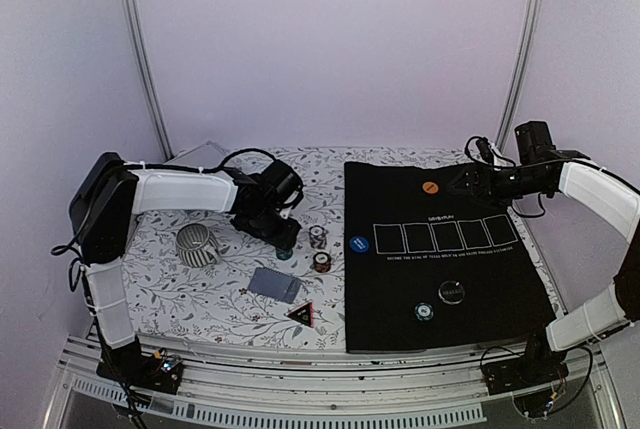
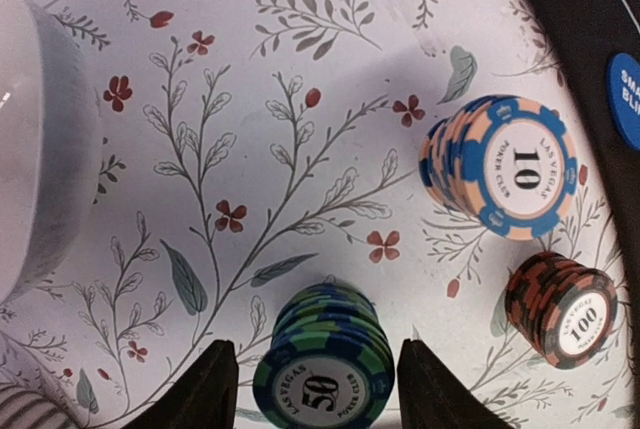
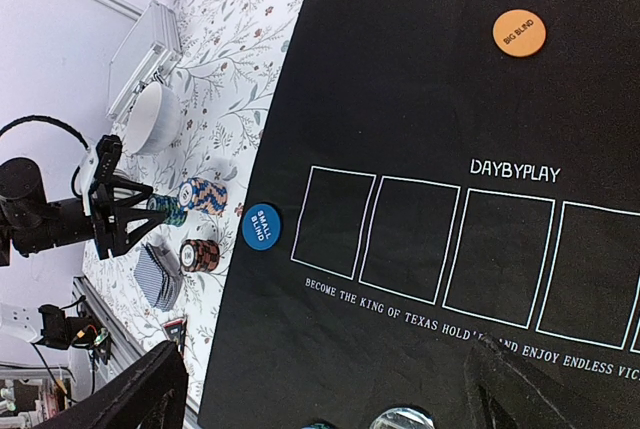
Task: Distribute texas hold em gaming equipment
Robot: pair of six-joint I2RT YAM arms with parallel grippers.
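In the left wrist view my left gripper is part open around a stack of green 50 chips (image 2: 322,389), its fingertips either side; whether they touch is unclear. Beside it stand a blue-edged 10 stack (image 2: 520,174) and a red-black 100 stack (image 2: 575,314). My right gripper hangs open and empty over the black mat (image 3: 400,99), which carries the big blind (image 3: 519,33) and small blind (image 3: 260,226) markers, a clear dealer disc (image 1: 451,292) and another chip (image 1: 424,311).
A striped container (image 1: 196,245), white bowl (image 3: 150,119), silver case (image 3: 140,59), card deck (image 1: 273,285) and triangular piece (image 1: 302,314) lie on the floral table left of the mat. The upper half of the mat is mostly clear.
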